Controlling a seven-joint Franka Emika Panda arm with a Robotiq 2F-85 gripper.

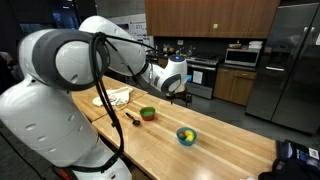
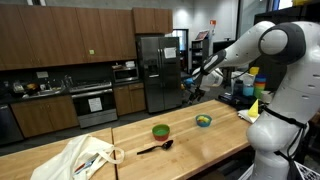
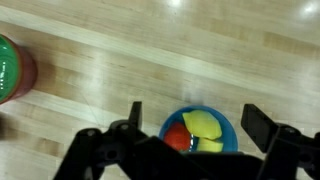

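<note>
My gripper (image 1: 182, 97) hangs open above the table, higher than the blue bowl (image 1: 187, 135) and apart from it. In the wrist view its two black fingers stand wide apart, with no object held between them. Below them in that view sits the blue bowl (image 3: 231, 136), partly covered by the gripper's body at the bottom. Yellow pieces (image 3: 203, 124) and a red piece (image 3: 178, 137) lie inside it. A green-and-red bowl (image 2: 161, 131) stands apart on the same table; only its edge shows at the left of the wrist view.
A dark utensil (image 2: 155, 148) lies near the green-and-red bowl. White cloth (image 2: 85, 158) covers part of the table's far end. Bare wood stretches between the two bowls and to the right of the blue one. Kitchen cabinets and a fridge stand well behind.
</note>
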